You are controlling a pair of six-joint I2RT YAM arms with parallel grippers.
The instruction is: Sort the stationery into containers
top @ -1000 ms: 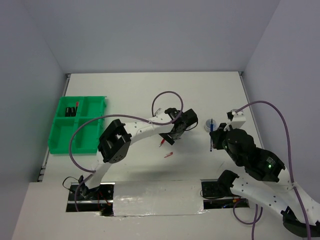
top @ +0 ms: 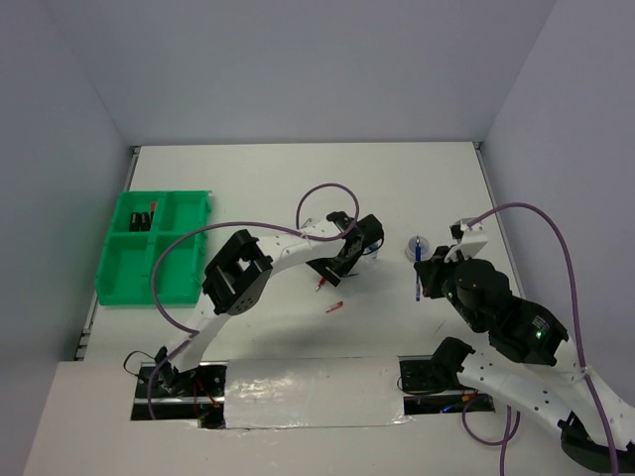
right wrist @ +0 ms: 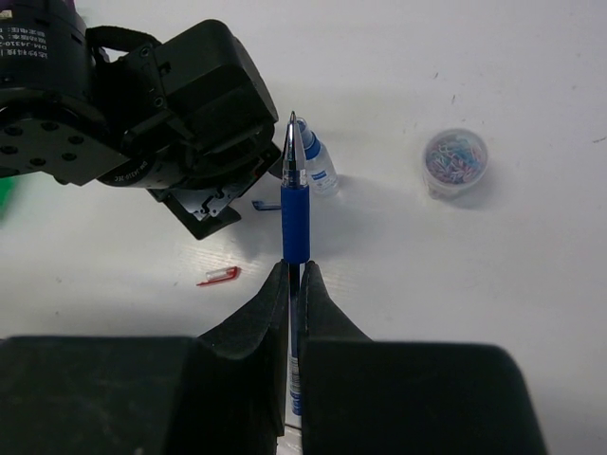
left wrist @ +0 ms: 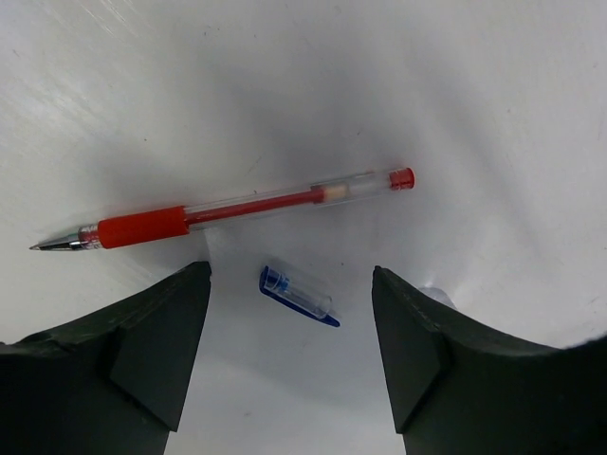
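Observation:
Low over the table's middle, my left gripper is open around a small blue pen cap, not holding it; a red gel pen lies just beyond. My right gripper is shut on a blue pen, held at the right of the table, tip away from me. A red cap lies on the table. A green divided tray at the left holds dark items and a red one.
A clear cup of paper clips stands at the right. A small bottle stands beside the left arm. The back of the table is clear.
The left arm has shifted slightly to the left in the top view. The right arm with the blue pen has barely moved.

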